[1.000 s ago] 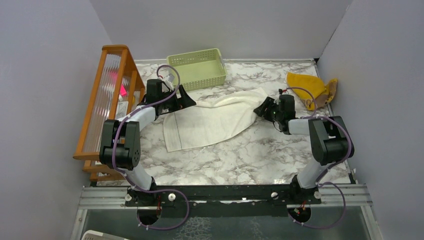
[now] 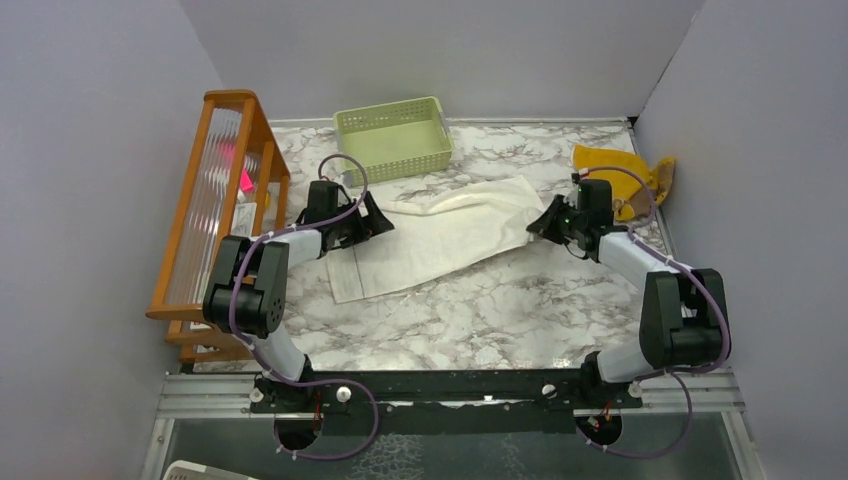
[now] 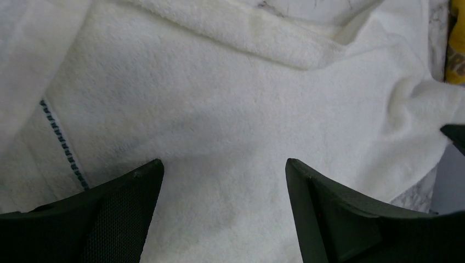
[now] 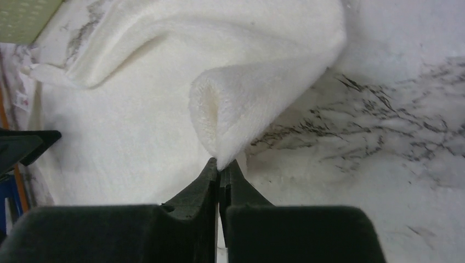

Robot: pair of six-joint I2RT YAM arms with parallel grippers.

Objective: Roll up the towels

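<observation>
A white towel lies spread across the marble table, with a fold along its far edge and a dark stitched line near its left end. At its right end my right gripper is shut on a pinched corner, and that part of the cloth is lifted into a loop in the right wrist view. Over the left part of the towel hangs my left gripper, its fingers wide apart with only flat cloth beneath them. The towel's far left corner is hidden by the left arm in the top view.
A green basket stands empty at the back. Yellow cloth lies bunched at the back right. Along the left side stands a wooden rack. The front of the table is bare.
My right gripper has moved right, now pinching the towel and drawing its right end out. The left gripper has come slightly nearer the front, staying open.
</observation>
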